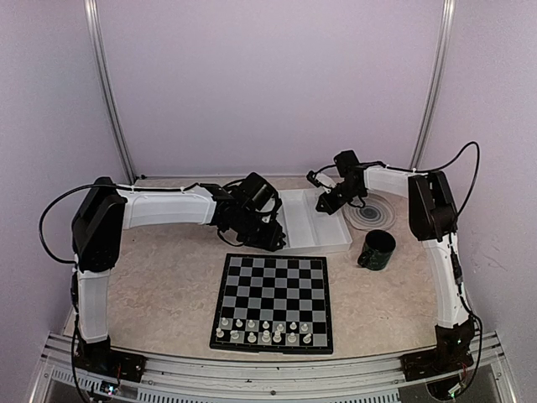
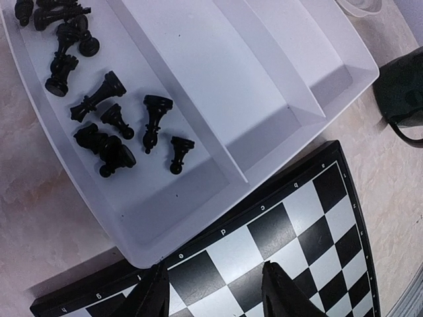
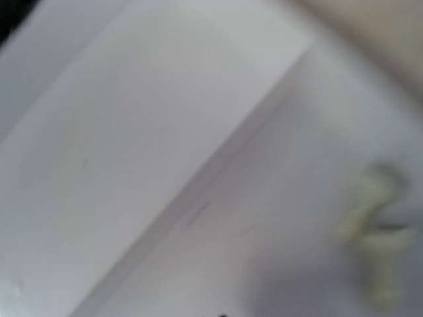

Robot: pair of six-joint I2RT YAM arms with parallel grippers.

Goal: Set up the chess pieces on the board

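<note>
White chess pieces (image 1: 266, 335) stand in two rows along the near side of the chessboard (image 1: 243, 290). Behind the board is a white divided tray (image 1: 295, 220). Black pieces (image 2: 157, 119) lie loose in one of its compartments. Above that side of the tray and the board's far edge, my left gripper is open and empty. My right gripper (image 1: 325, 206) hangs over the tray's right compartment. Its fingers are practically out of its own blurred wrist view, so how its fingers stand does not show. Two pale pieces (image 3: 384, 267) lie there, touching or nearly so.
A dark mug (image 1: 377, 250) stands right of the board, near the tray's front corner. Round lids or dishes (image 1: 369, 212) lie just right of the tray. Bare table (image 1: 159, 294) stretches left of the board.
</note>
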